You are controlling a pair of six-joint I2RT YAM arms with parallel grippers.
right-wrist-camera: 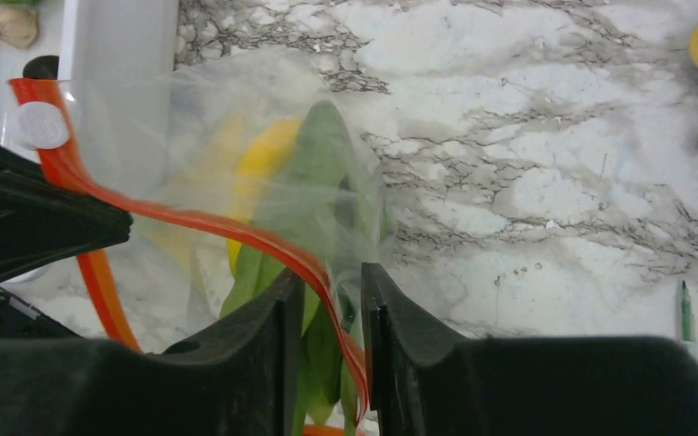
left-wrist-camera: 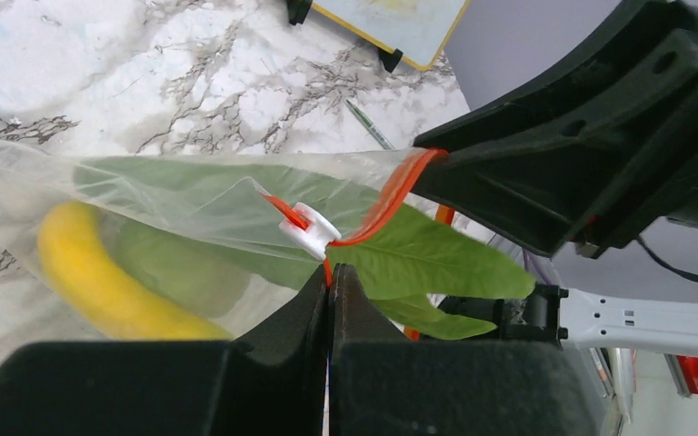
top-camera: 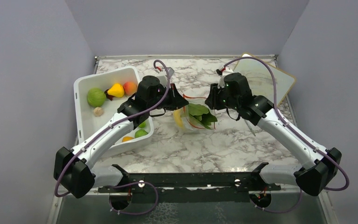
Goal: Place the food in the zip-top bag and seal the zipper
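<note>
The clear zip bag (left-wrist-camera: 18, 182) with red zipper (right-wrist-camera: 191, 218) and white slider (left-wrist-camera: 305, 227) hangs between the grippers in the middle of the table. Inside are a yellow banana (left-wrist-camera: 109, 282) and green leaves (left-wrist-camera: 445, 268), which reach out through its mouth. My left gripper (top-camera: 183, 102) is shut on the bag's zipper edge just beside the slider. My right gripper (top-camera: 209, 101) is part open, with the red zipper edge running between its fingers.
A white bin (top-camera: 81, 107) with fruit and vegetables stands at the left. A yellow-edged board (top-camera: 265, 74) lies at the back right, with a thin pen (right-wrist-camera: 686, 311) nearer on the table. The front middle is clear.
</note>
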